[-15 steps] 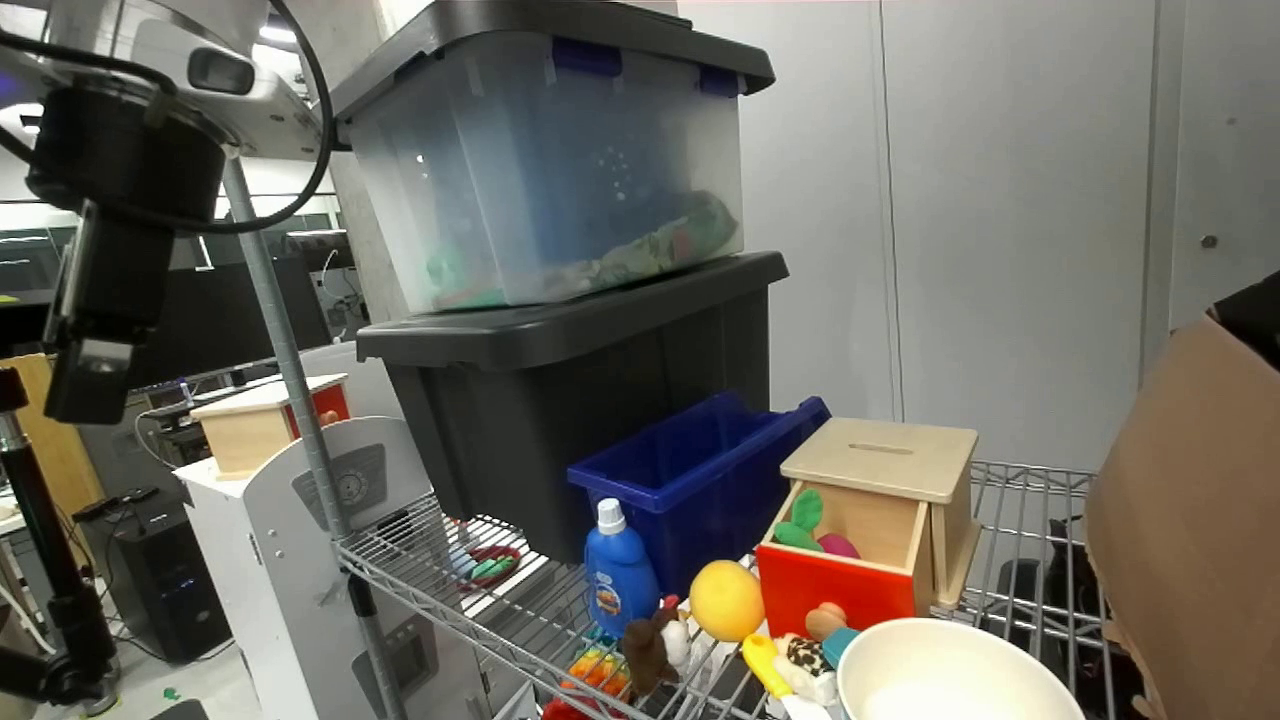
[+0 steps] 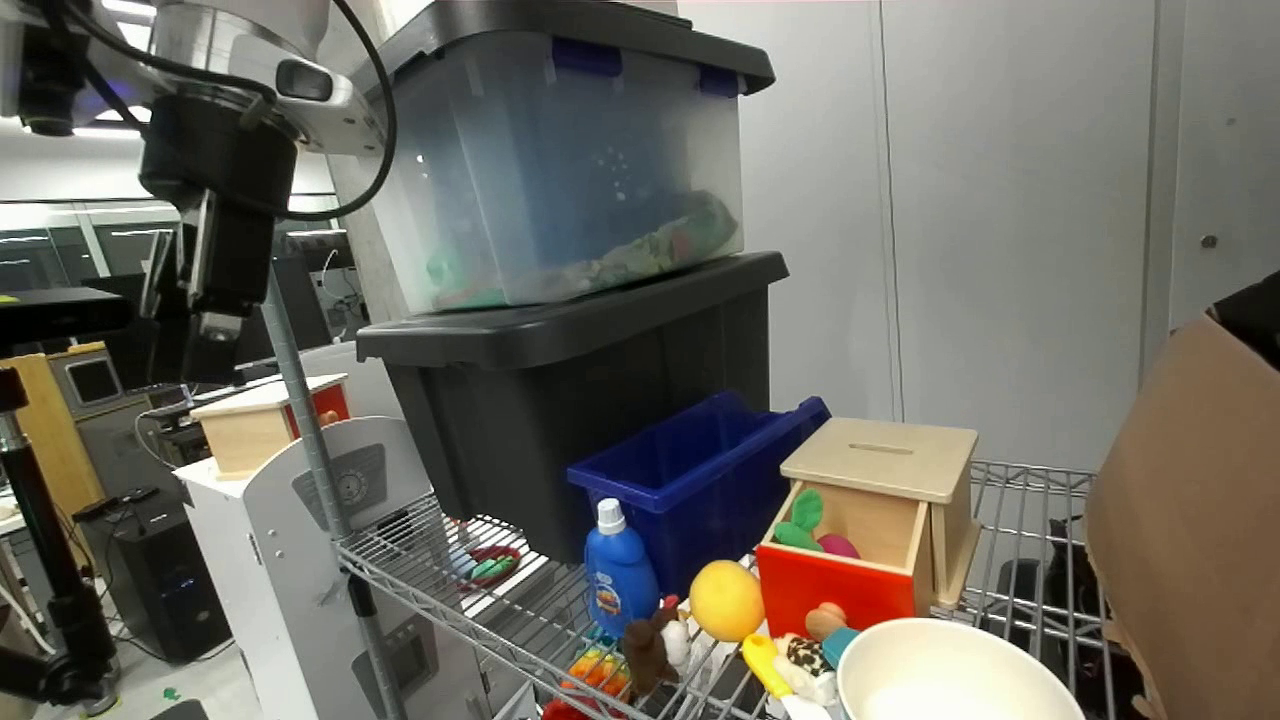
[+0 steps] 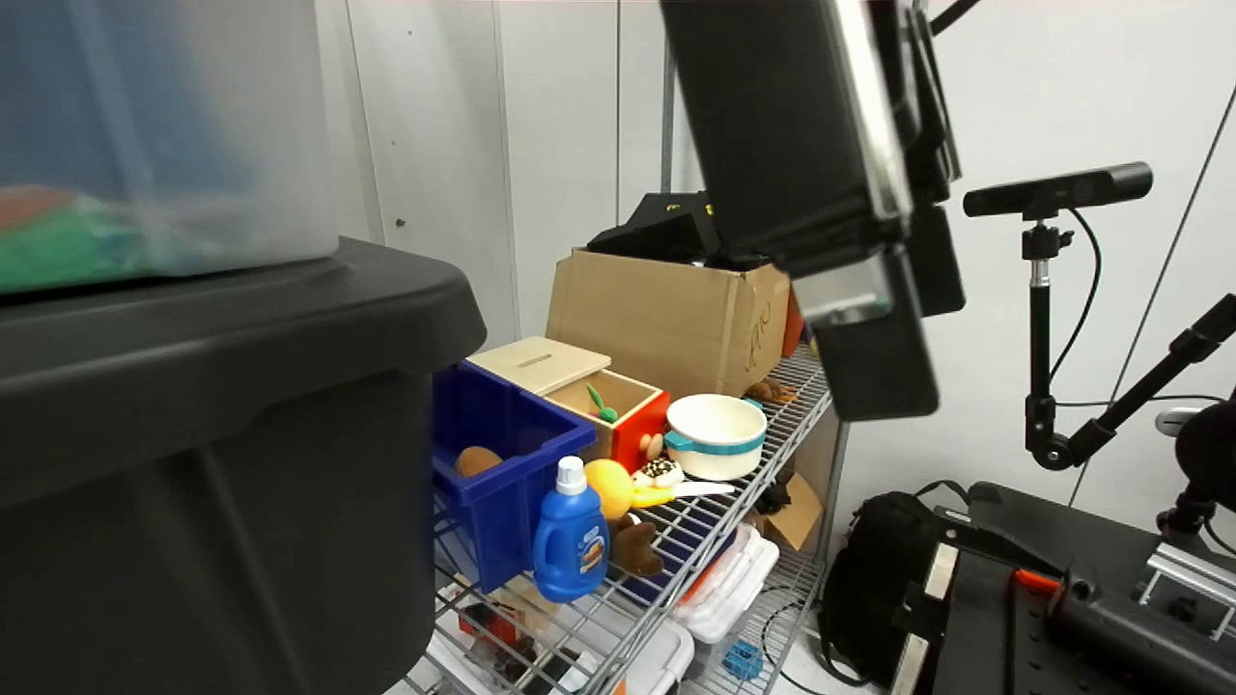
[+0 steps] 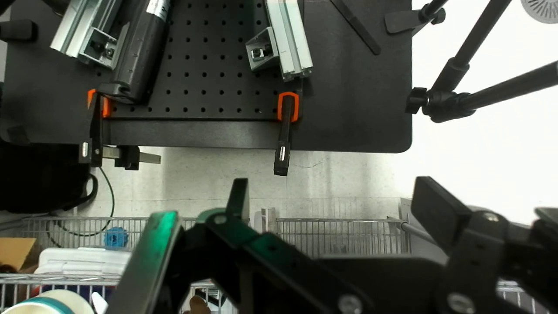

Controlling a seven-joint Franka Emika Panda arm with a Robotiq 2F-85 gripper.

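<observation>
In the wrist view my gripper is open, its two black fingers wide apart with only floor and wire rack showing between them. It hangs in the air at the upper left of exterior view 1, clear of the shelf. A wooden box (image 2: 885, 451) stands on the shelf with its red-fronted drawer (image 2: 840, 590) pulled out. Inside the drawer lie a green-leafed toy (image 2: 799, 524) and something magenta (image 2: 839, 546). Beside the box are a blue bottle (image 2: 619, 576), an orange ball (image 2: 727, 601) and a cream bowl (image 2: 956, 674).
An open blue bin (image 2: 720, 450) sits behind the bottle. Stacked lidded tubs (image 2: 576, 408) rise at its left, and a cardboard box (image 3: 649, 319) stands beyond the bowl. A black table (image 4: 361, 123) with clamps and camera arms lies across from the shelf.
In exterior view 1 the arm and gripper have shifted right and slightly up, toward the stacked tubs. The shelf objects look the same.
</observation>
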